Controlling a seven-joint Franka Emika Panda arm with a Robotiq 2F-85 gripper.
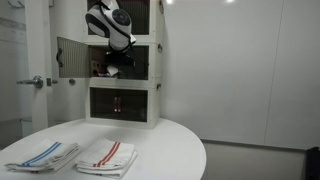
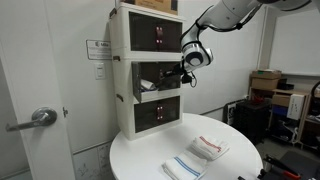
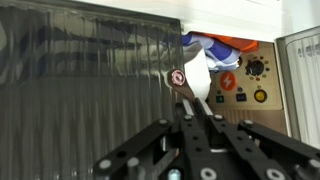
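Note:
My gripper is at the front of the open middle compartment of the white cabinet (image 2: 122, 95). In the wrist view its fingertips meet in front of the lower end of a white, cloth-like item (image 3: 197, 75), and the fingers are shut on the brown strap handle of a door. Right beside them is the round screw of the handle on the edge of this ribbed dark door (image 3: 90, 90). Exterior view 1 shows the gripper (image 1: 116, 68) against the compartment, its fingertips too small to make out. Another door (image 1: 72, 58) there stands swung out to the left.
Inside the compartment are a blue-and-white item (image 3: 215, 48) and a brown panel (image 3: 245, 80) with round marks. On the round white table (image 1: 165, 150) lie a blue-striped towel (image 1: 45, 155) and a red-striped towel (image 1: 107, 157). The lower cabinet doors (image 1: 118, 104) are closed.

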